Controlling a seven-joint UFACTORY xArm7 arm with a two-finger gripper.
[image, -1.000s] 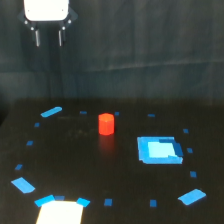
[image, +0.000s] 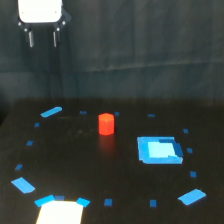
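A red block (image: 106, 124) sits on the dark table, a little left of the middle. To its right lies a blue-bordered square (image: 145, 155) with a white centre. High in the upper left, my gripper (image: 43, 39) hangs well above and to the left of the block. Its two thin fingers point down and stand apart, with only dark background between them.
Blue tape strips (image: 23, 185) and small blue marks dot the black tabletop (image: 120, 180). At the bottom left edge is a bright white object (image: 60, 212), partly cut off. Open table surrounds the red block.
My gripper has shifted a little to the left and stays high up. The red block and the blue-bordered square have not moved.
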